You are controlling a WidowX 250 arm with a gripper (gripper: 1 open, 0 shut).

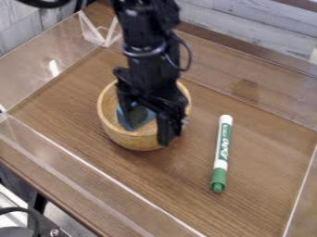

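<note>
My black gripper [148,111] is over a round tan bowl [141,137] on the wooden table, its open fingers reaching down on the left and right. A blue object [139,120] sits inside the bowl, partly hidden behind the gripper. The gripper is blurred, so whether its fingers touch the blue object cannot be told.
A white and green marker-like stick [223,153] lies on the table [87,185] to the right of the bowl. Black cables curve at the lower left. The front and right of the table are otherwise clear.
</note>
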